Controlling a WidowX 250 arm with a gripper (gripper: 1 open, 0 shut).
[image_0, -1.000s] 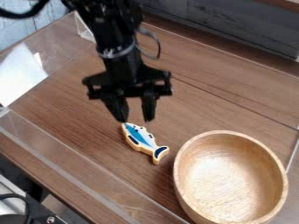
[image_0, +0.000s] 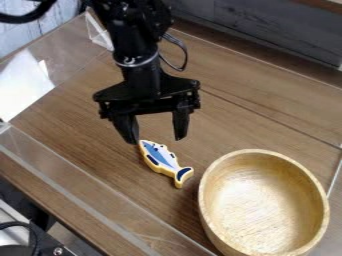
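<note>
My black gripper (image_0: 152, 130) hangs open over the wooden table, its two fingers apart, just above a flat toy fish (image_0: 164, 161) painted blue and white with a yellow edge. The fish lies at a slant, with its head end near the left finger. A round light wooden bowl (image_0: 263, 205) stands to the right of the fish, close to its tail.
The table (image_0: 241, 115) is clear behind the bowl and to the left of the fish. A grey wall (image_0: 254, 35) runs along the back. White sheet-like material (image_0: 20, 85) is at the left edge, and dark equipment sits at the bottom left corner.
The gripper has moved slightly down toward the fish over the last second. The fish and bowl have not moved.
</note>
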